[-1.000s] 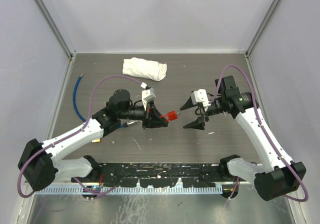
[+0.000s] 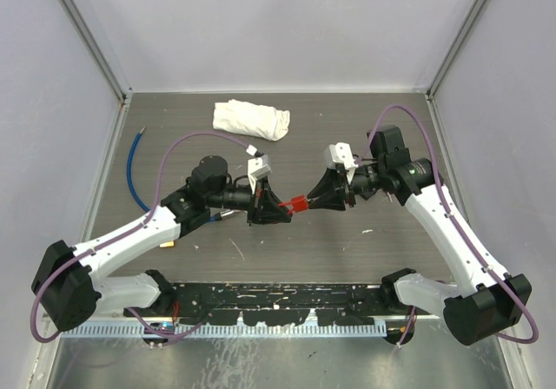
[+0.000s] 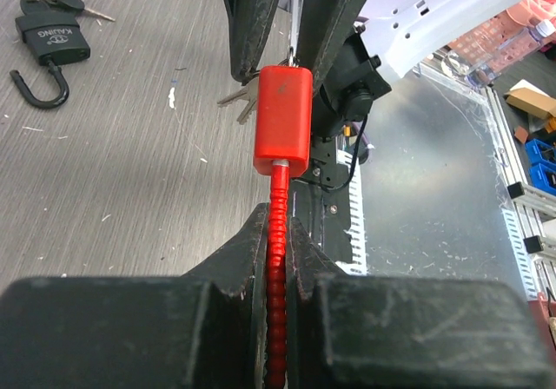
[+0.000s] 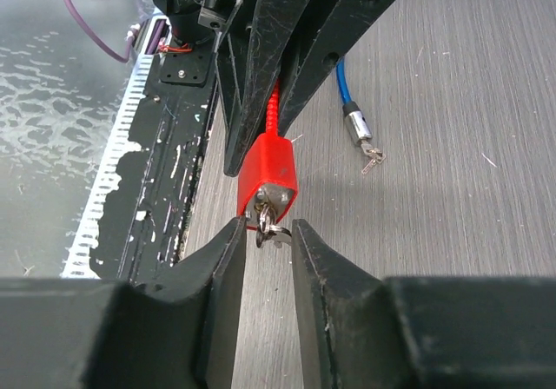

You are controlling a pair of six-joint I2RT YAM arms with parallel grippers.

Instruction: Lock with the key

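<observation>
My left gripper (image 2: 286, 213) is shut on the red cable of a lock, whose red body (image 3: 282, 124) projects from its fingertips toward the right arm. In the right wrist view the metal face of this red lock (image 4: 261, 170) shows, with a key (image 4: 276, 233) and a ring at it. My right gripper faces that end, its fingers part open on either side of the key. More keys (image 3: 247, 95) hang beside the right fingers in the left wrist view. Whether either finger touches the key, I cannot tell.
A black padlock (image 3: 56, 42) with its keys lies on the table. The blue cable (image 2: 130, 168) is at the left, its metal lock end (image 4: 356, 124) holding a key. A folded white cloth (image 2: 252, 120) lies at the back. The middle front is mostly clear.
The right gripper has moved slightly left toward the red lock, and its wide-spread fingers have drawn closer together around the key end. The left arm and red lock have hardly moved.
</observation>
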